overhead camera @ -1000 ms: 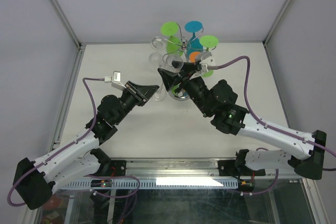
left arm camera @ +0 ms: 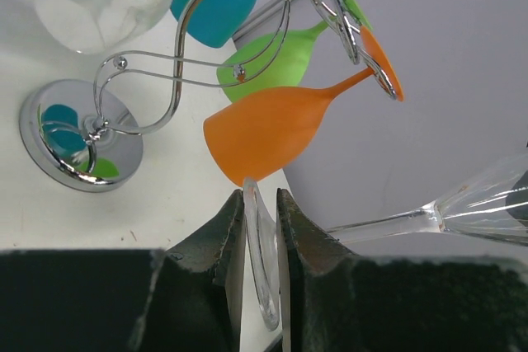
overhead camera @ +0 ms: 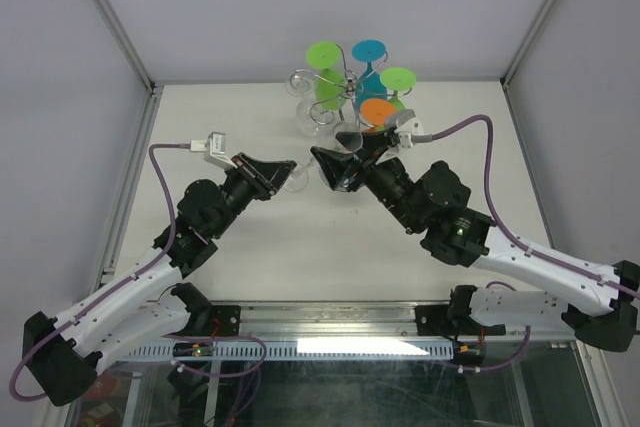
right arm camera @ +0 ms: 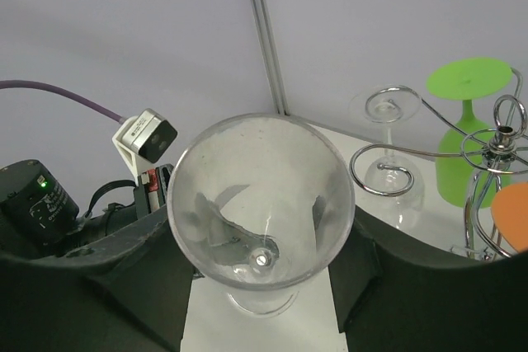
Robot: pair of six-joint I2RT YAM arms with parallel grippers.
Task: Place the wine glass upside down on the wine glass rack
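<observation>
A clear wine glass (right arm camera: 260,195) spans the gap between my two grippers in front of the rack. My right gripper is shut around its bowl, one finger on each side; the open mouth faces the right wrist camera. In the left wrist view the glass's stem (left arm camera: 388,226) runs to the right. Its thin foot (left arm camera: 266,278) stands edge-on and slanted between the fingers of my left gripper, which are slightly apart. The chrome wine glass rack (overhead camera: 350,82) is behind, with its round base (left arm camera: 33,125) on the table.
Several glasses hang upside down on the rack: green (overhead camera: 323,55), blue (overhead camera: 369,51), an orange one (left arm camera: 264,133) close beyond my left fingertips, and a clear one (right arm camera: 388,109) on a curled arm. The table's front (overhead camera: 300,262) is bare.
My right gripper and the bowl have shifted right and toward the front in the top view. The left gripper has edged slightly left. The rack and its hanging glasses stand still.
</observation>
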